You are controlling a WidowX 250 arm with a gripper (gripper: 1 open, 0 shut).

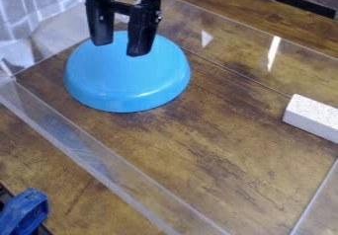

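Observation:
A black gripper [122, 37] hangs from the top of the view over an upturned blue bowl or dome [126, 81], which rests on the wooden floor of a clear-walled area. The two fingers stand apart on either side, open, with nothing visible between them. Whether the fingertips touch the blue surface cannot be told.
A white block [314, 116] lies at the right edge. A blue object [20, 213] sits at the lower left, outside the clear wall. Most of the wooden floor [199, 155] in the middle and right is bare.

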